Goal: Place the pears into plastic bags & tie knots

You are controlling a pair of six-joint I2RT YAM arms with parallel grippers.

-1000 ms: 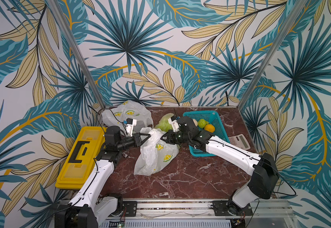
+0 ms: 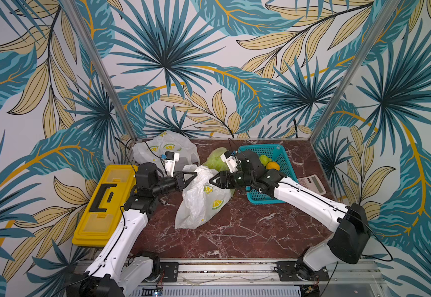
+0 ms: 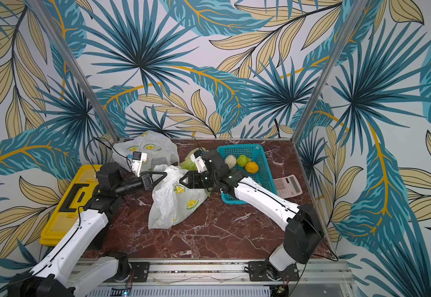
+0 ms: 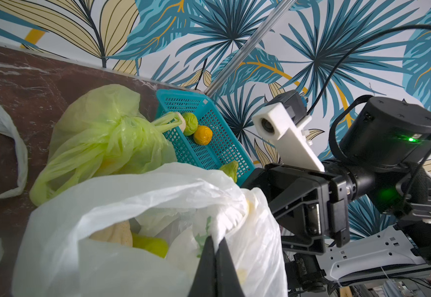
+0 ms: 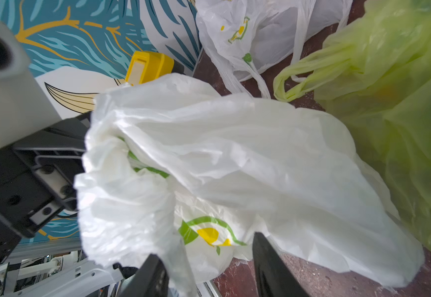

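Observation:
A white plastic bag with lemon prints (image 2: 200, 200) stands mid-table, its mouth gathered upward between the two arms. My left gripper is shut on the white film at the bag's mouth. Inside the bag the left wrist view shows a yellow-green fruit (image 4: 151, 244) and a beige one (image 4: 114, 233), both partly covered by film. Across the bag, my right gripper is part open. Twisted film runs down beside its left finger (image 5: 152, 277), and a gap separates the two fingers. The table shows through beside the right finger (image 5: 270, 267).
Behind lies a knotted yellow-green bag (image 4: 111, 131), with another white bag (image 2: 168, 146) at back left. A teal basket (image 3: 242, 148) holds green and orange fruit. The yellow toolbox (image 2: 104, 205) stands left and a calculator (image 3: 288, 186) right. The front table is clear.
Over the last second my right gripper shifted slightly right. The left gripper moved only slightly, and the bag's body stayed nearly in place.

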